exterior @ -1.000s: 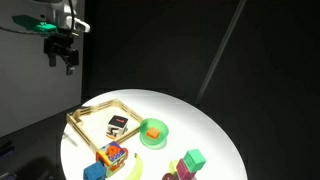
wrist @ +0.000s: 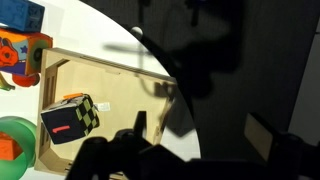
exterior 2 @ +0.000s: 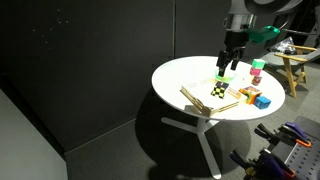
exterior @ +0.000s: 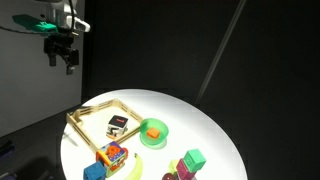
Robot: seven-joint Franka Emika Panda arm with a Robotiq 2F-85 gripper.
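High over the left edge of the round white table, my gripper hangs well above everything on it. In the wrist view, the two fingers of the gripper stand wide apart, with nothing between them. A shallow wooden tray lies on the table, holding a dark box with a checkered side and a black top with a red mark. Beside the tray sits a green bowl with an orange block in it. A colorful toy block and a blue block are near the tray's front corner.
A yellow banana lies near the front of the table. Stacked or grouped at the front right are a green cube and a pink block. The right and back of the white table are mostly bare.
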